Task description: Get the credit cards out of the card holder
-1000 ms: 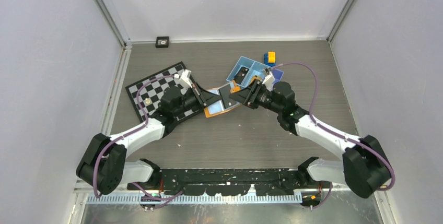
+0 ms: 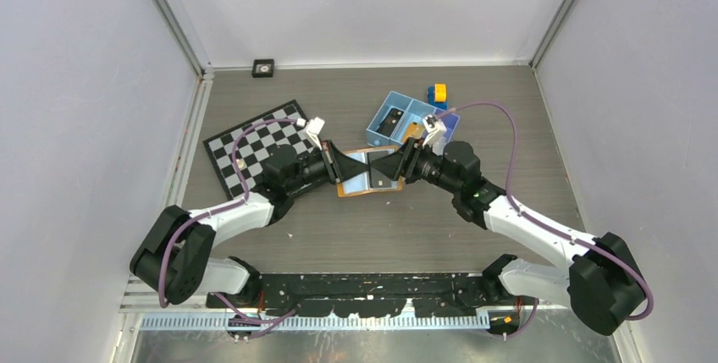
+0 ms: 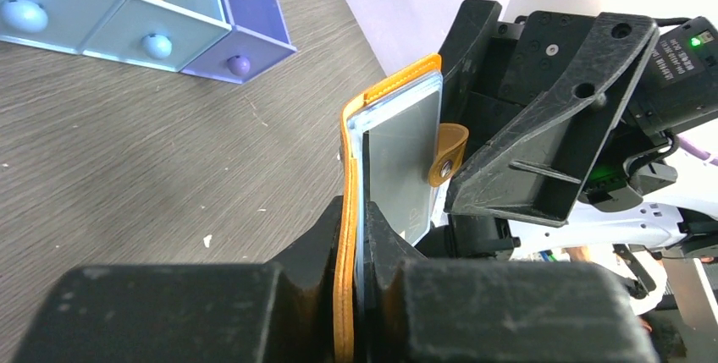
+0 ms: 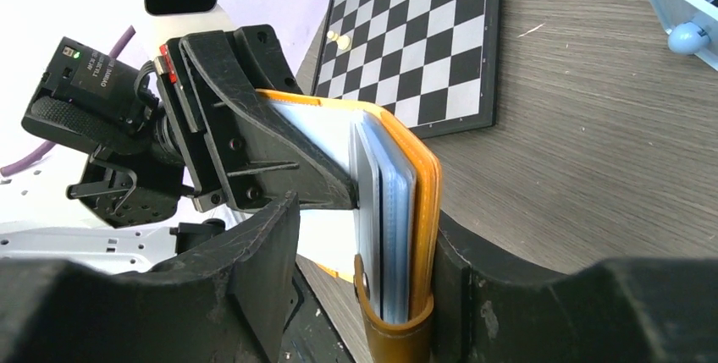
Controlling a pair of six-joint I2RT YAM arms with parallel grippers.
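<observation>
An open card holder (image 2: 356,184) with orange covers and clear sleeves is held above the middle of the table. My left gripper is shut on it, with the orange cover and sleeves between its fingers. A dark grey card (image 3: 405,160) shows in the sleeve on the holder's right half, beside a tan strap (image 3: 448,153) with a snap. My right gripper stands open around the holder's right end, one finger on each side. In the right wrist view, several sleeve layers (image 4: 391,211) are seen edge-on; the cards inside cannot be counted.
A chessboard (image 2: 240,151) lies at the left, partly under my left arm. Behind the holder stand blue bins (image 2: 378,118) holding a black item (image 2: 389,122), with a yellow and blue block (image 2: 439,93) beyond. The front table is clear.
The holder has shifted a little to the right and turned, its right end now lower in the top view. My left gripper moved right with it; the right gripper moved slightly toward the front.
</observation>
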